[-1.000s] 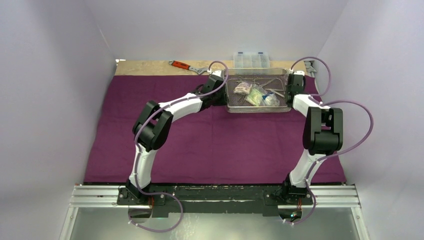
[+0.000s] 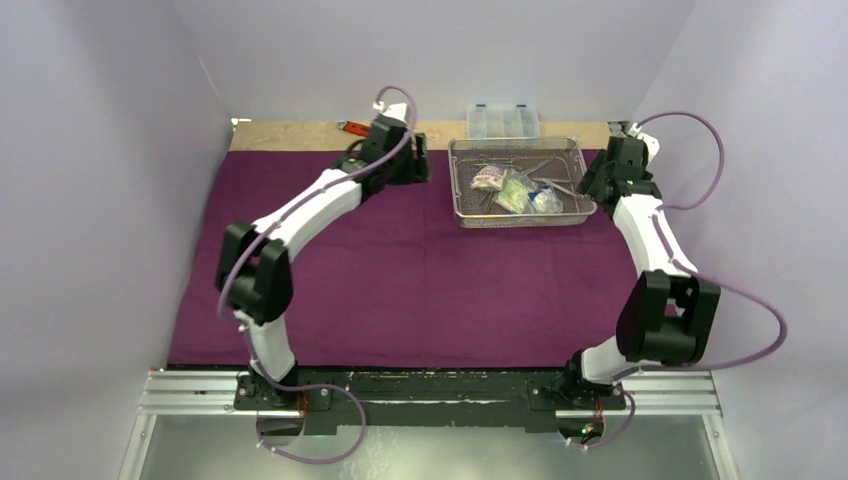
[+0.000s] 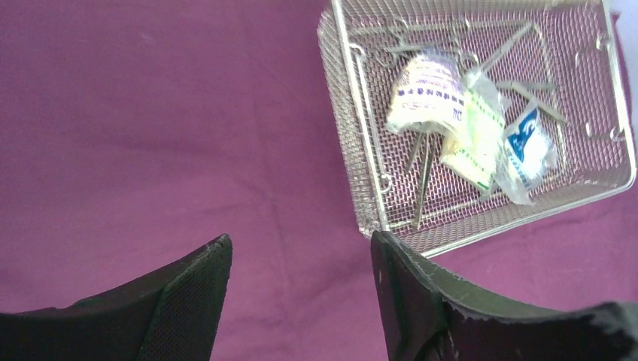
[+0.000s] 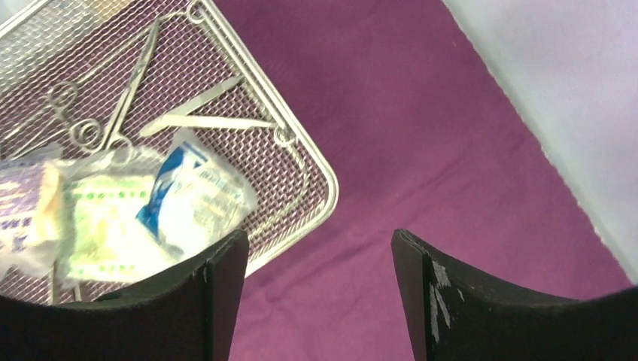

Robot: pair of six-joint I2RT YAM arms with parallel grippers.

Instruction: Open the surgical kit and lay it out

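The wire-mesh tray sits on the purple cloth at the back, right of centre. In it lie metal scissors, other instruments and several soft packets, including a purple-printed one, a green one and a blue-white one. My left gripper is raised to the left of the tray, fingers apart over bare cloth, holding nothing. My right gripper stands open just off the tray's right end, with nothing between its fingers.
A clear compartment box lies on the wooden strip behind the tray. An orange-handled wrench is partly hidden by the left arm. The cloth's front and left are clear. A grey wall bounds the right.
Both arms have drawn away from the tray's ends, the left one leftward and up, the right one rightward. The tray has shifted very slightly right over the last second.
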